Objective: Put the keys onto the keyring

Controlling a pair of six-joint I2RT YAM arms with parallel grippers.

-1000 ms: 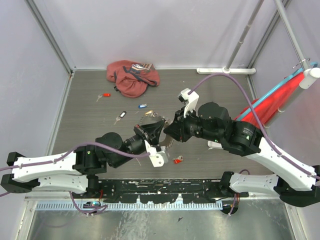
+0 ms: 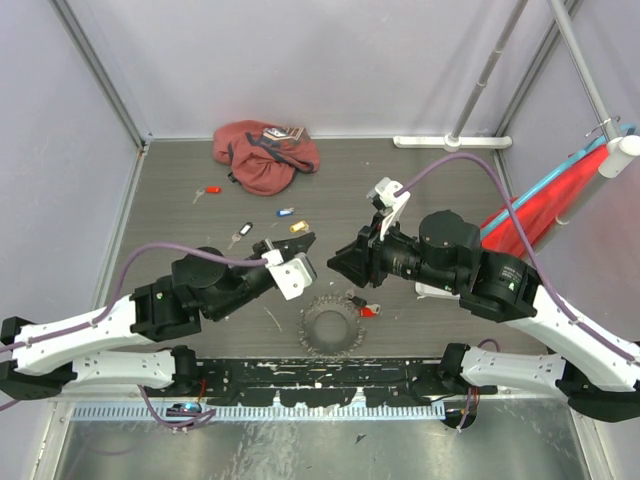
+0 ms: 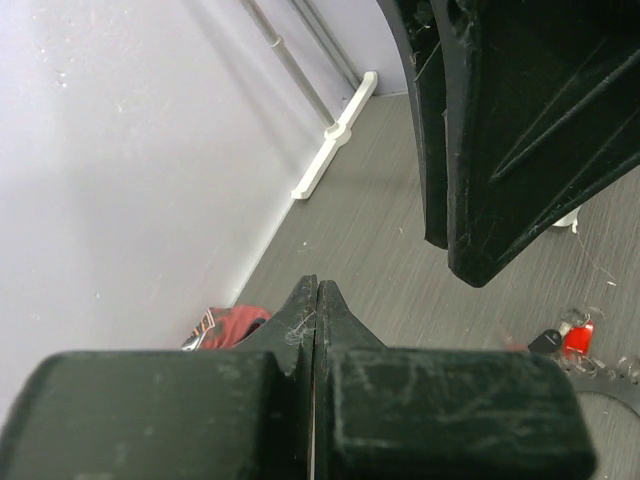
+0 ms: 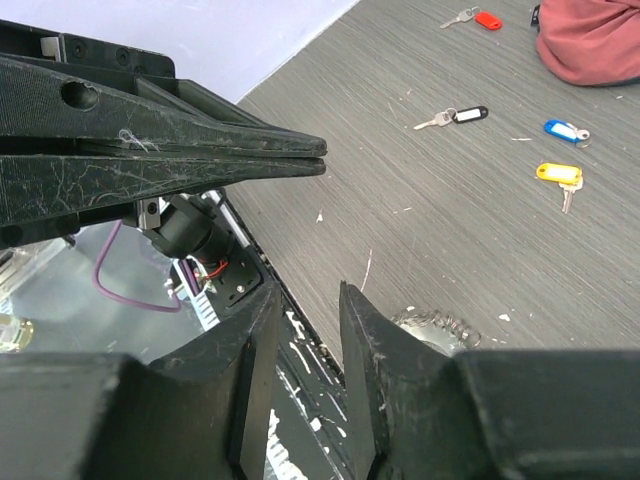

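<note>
The coiled keyring (image 2: 304, 330) is below both grippers, apart from them, on or close to the table; its far edge also shows in the right wrist view. Beside it are a small black piece (image 3: 546, 341) and a red key tag (image 2: 369, 311). My left gripper is shut, nothing visible between its fingertips. Facing it, my right gripper stands part open and empty. Farther back lie keys with a black tag (image 4: 470, 115), a yellow tag (image 4: 559, 173), a blue tag (image 4: 566, 130) and another red tag (image 4: 488, 20).
A crumpled red bag (image 2: 265, 165) rests at the back of the table. White stand feet (image 2: 452, 142) and a hanging red cloth (image 2: 550, 205) are at the right. Bare table lies around the keys.
The keyring was up between the two grippers; now it is lower and nearer the front, free of both. The left gripper has moved left and back, widening the gap between the grippers.
</note>
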